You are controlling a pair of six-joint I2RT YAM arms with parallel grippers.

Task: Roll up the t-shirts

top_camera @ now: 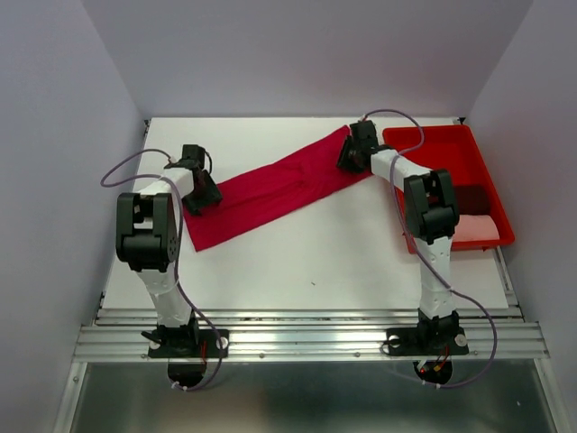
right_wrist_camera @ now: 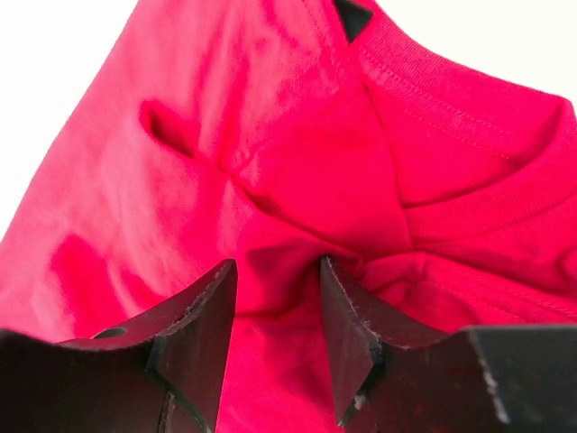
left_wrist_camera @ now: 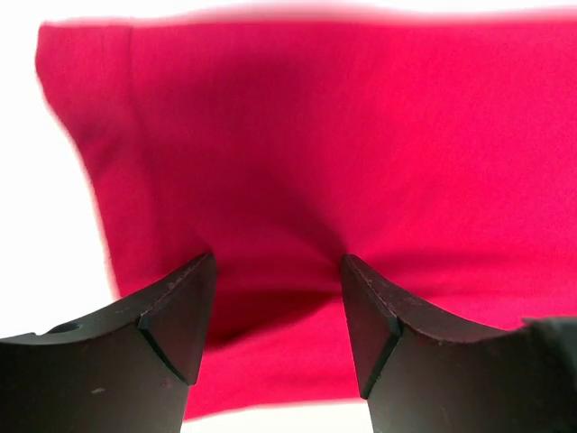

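A red t-shirt [top_camera: 270,194], folded into a long strip, lies slantwise across the white table, its right end farther back. My left gripper [top_camera: 207,200] is over the left end; in the left wrist view its fingers [left_wrist_camera: 185,302] stand apart with flat red cloth below, and the gripper is open. At the right end is my right gripper [top_camera: 350,162], close down on the cloth. The right wrist view shows its fingers [right_wrist_camera: 203,311] part open, with wrinkled fabric and the ribbed collar [right_wrist_camera: 505,203] just beyond. Whether cloth sits between those fingertips, I cannot tell.
A red bin [top_camera: 442,144] stands at the right edge of the table, holding a dark red roll [top_camera: 472,199] and a pink roll [top_camera: 476,228]. My right forearm crosses its left rim. The table's front middle [top_camera: 306,271] is clear.
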